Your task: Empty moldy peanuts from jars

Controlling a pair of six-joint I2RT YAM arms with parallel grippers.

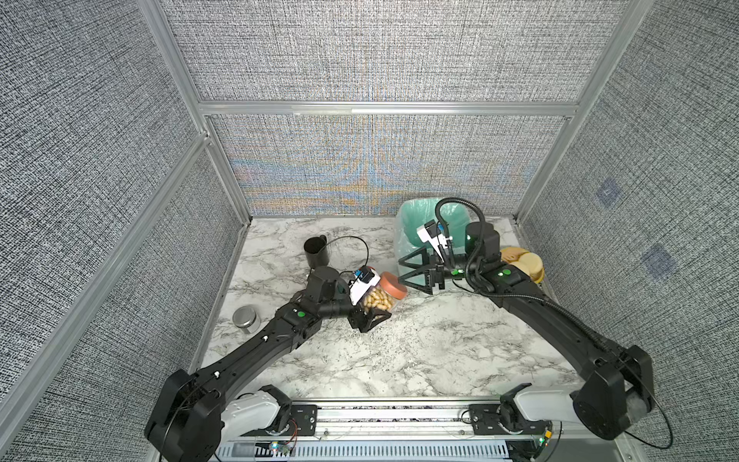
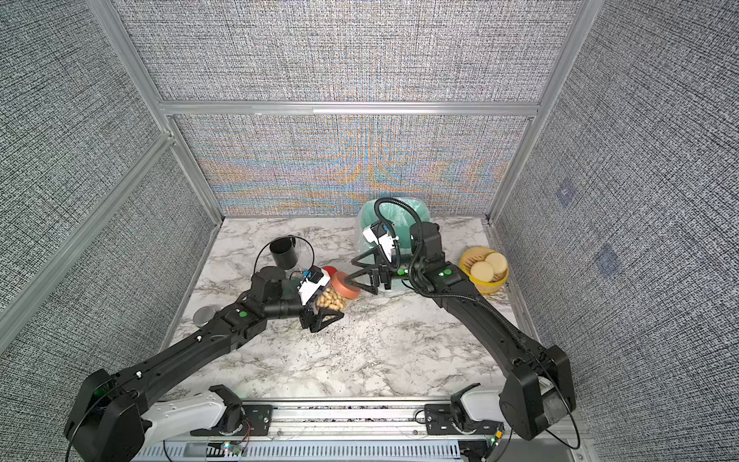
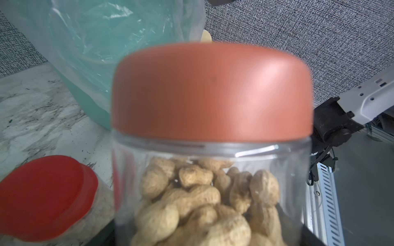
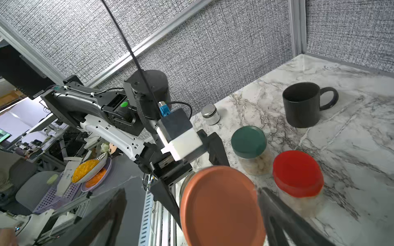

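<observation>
A clear jar of peanuts (image 3: 205, 205) with an orange lid (image 3: 211, 90) is between the fingers of my left gripper (image 1: 369, 315), lifted at the middle of the table; whether they grip it firmly is unclear. My right gripper (image 1: 412, 273) stands open just beside the lid, nothing between its fingers. A red-lidded jar (image 4: 299, 184) and a green-lidded jar (image 4: 250, 149) stand behind the left gripper, largely hidden from above. A teal bin (image 2: 415, 215) with a clear liner stands at the back.
A black mug (image 1: 315, 250) and small silver-lidded jar (image 1: 244, 315) are on the left. A yellow bowl with cream lids (image 2: 481, 271) sits at the right. The front of the table is clear apart from dark specks.
</observation>
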